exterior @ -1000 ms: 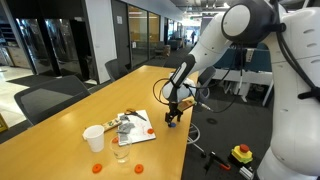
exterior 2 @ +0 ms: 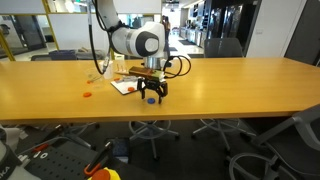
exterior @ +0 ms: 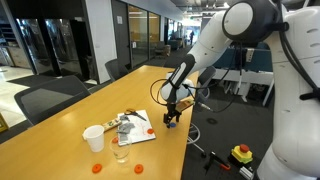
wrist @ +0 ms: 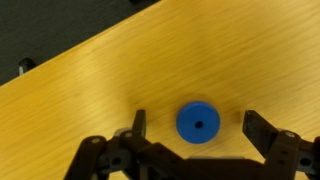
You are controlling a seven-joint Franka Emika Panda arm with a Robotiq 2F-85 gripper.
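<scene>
A small round blue disc [wrist: 198,122] with a dark centre lies on the wooden table [wrist: 130,75], close to its edge. My gripper is open above it; in the wrist view the disc shows between the two spread fingers, nearer the middle than either side. From the second exterior view the blue disc [exterior 2: 152,101] appears just below the gripper [exterior 2: 151,93]. The first exterior view has the gripper [exterior: 176,118] low over the table, the disc there small and partly hidden.
Several red-orange discs, one of them a red disc [exterior: 138,169], lie across the table. A white disposable cup [exterior: 94,138], a clear glass [exterior: 121,153] and a white sheet [exterior: 132,128] with items on it stand further left. The table's far part is clear.
</scene>
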